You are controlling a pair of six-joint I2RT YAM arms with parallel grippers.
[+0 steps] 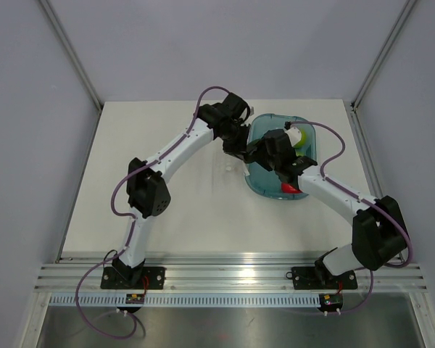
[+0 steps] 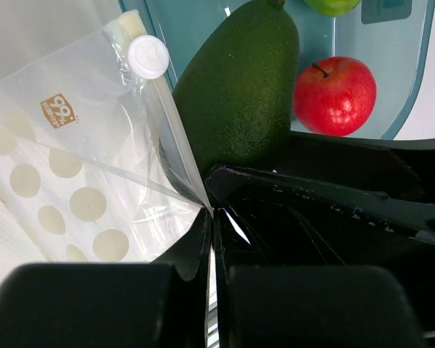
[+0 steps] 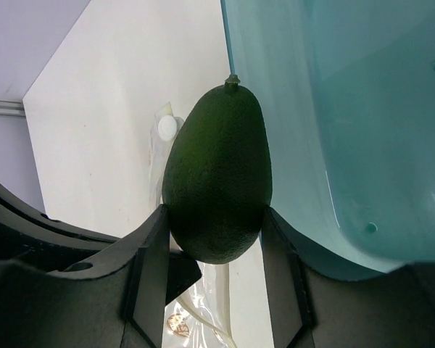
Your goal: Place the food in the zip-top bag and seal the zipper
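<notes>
A clear zip top bag (image 2: pixel 94 145) with printed dots and a white slider (image 2: pixel 148 57) hangs from my left gripper, which is shut on the bag's mouth edge. A large green avocado (image 3: pixel 217 159) sits between the fingers of my right gripper, both fingers touching its sides. In the left wrist view the avocado (image 2: pixel 239 80) is right beside the zipper edge, on the bin side; part of it passes behind the black fingers. Whether its lower end is inside the bag cannot be told. From above, both grippers hide the bag's mouth.
A teal bin (image 1: pixel 264 185) stands under the right arm, holding a red apple (image 2: pixel 335 96) and a green fruit (image 1: pixel 299 137). The two grippers are very close together. White table (image 1: pixel 167 225) is clear to the left and front.
</notes>
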